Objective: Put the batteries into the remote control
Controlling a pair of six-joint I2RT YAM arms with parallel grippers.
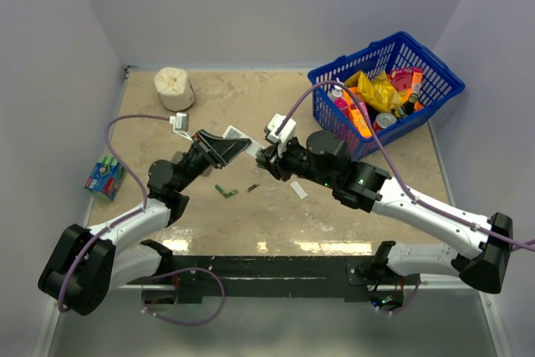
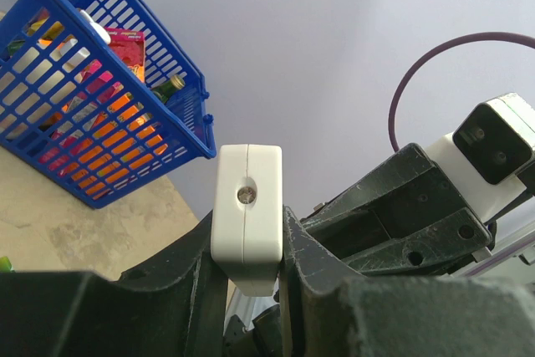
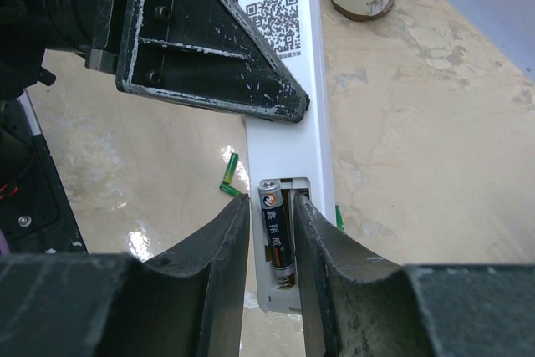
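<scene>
The white remote is held up between the arms, my left gripper (image 1: 238,146) shut on it; the left wrist view shows its end (image 2: 247,215). Its battery compartment is uncovered, with a black battery (image 3: 276,232) lying along the left side; the right side is largely hidden by my right gripper, whose fingertips are at the compartment around that battery. Whether they grip it I cannot tell. Loose green batteries (image 1: 225,192), a dark small battery (image 1: 252,187) and a white cover (image 1: 299,190) lie on the table below.
A blue basket of groceries (image 1: 322,98) fills the back right. A white roll (image 1: 173,88) stands at the back left, a colourful pack (image 1: 104,177) at the left edge. The front middle of the table is mostly clear.
</scene>
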